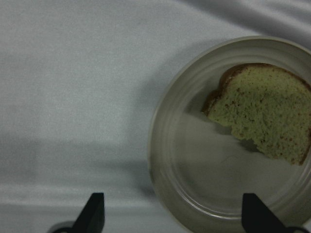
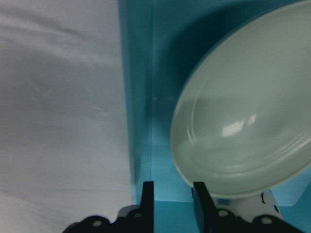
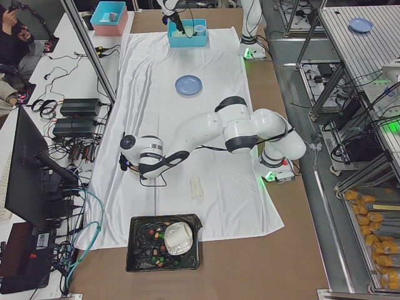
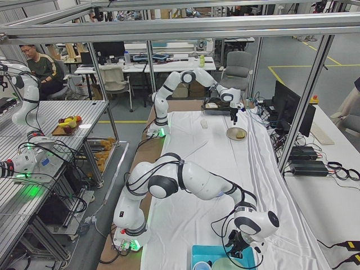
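Observation:
A slice of bread (image 1: pixel 257 109) lies on a beige plate (image 1: pixel 204 165) on the white cloth; my left gripper is above it, open, with nothing between its fingers. The arm hides most of that plate in the camera left view. My right gripper is over a turquoise bin (image 2: pixel 141 121) at the far end, open, beside the rim of a pale green plate (image 2: pixel 243 107) standing inside. No object shows clearly held between its fingers.
A blue plate (image 3: pixel 188 85) lies mid-cloth. A black tray (image 3: pixel 144 244) with small pieces and a white plate is at the near end. A folded pale item (image 3: pixel 196 186) lies on the cloth, with free space around it.

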